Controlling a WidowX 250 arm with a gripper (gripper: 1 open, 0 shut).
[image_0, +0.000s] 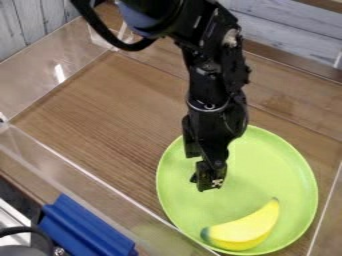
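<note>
My black gripper (207, 170) hangs over the upper left part of a green plate (267, 175), its fingers pointing down with nothing visible between them. A yellow banana (243, 228) lies on the lower right part of the plate, apart from the gripper.
The plate sits in a wooden-floored tray (94, 120) with clear walls; its left and middle floor is bare. A blue plastic object (83, 228) lies outside at the lower left, beside a black cable. White planks line the back.
</note>
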